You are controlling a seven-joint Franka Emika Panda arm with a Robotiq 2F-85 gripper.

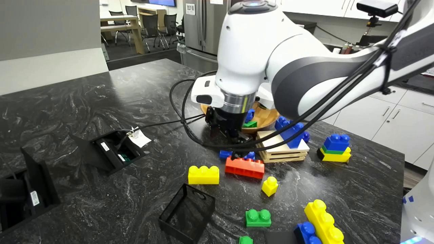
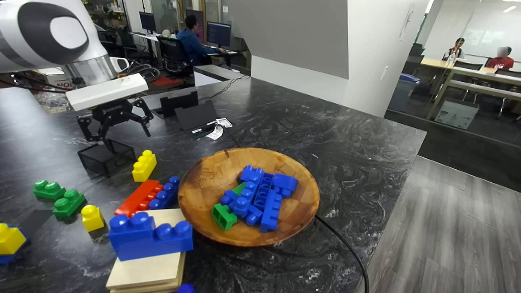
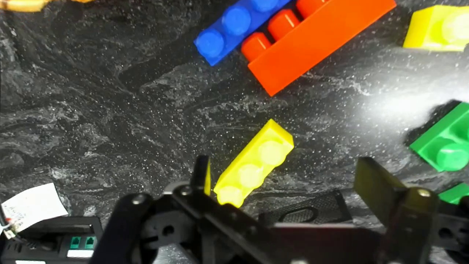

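Observation:
My gripper is open and empty, hanging above the table. In the wrist view a three-stud yellow brick (image 3: 253,165) lies between and beyond the fingers, closer to the left one. Further out, a red brick (image 3: 318,41) on its side rests close to a blue brick (image 3: 237,19). In exterior view 2, the wooden bowl (image 2: 195,215) holds several blue bricks (image 2: 249,195) and a green brick (image 2: 223,217). Cables and the arm partly cover the gripper and the bowl in exterior view 1.
Near the yellow brick stands a black mesh box (image 1: 187,211). A small yellow brick (image 1: 270,186) and green bricks (image 1: 258,218) lie close by. Blue bricks (image 2: 149,239) sit on a wooden stack (image 2: 146,271) beside the bowl. The table's far left is mostly clear.

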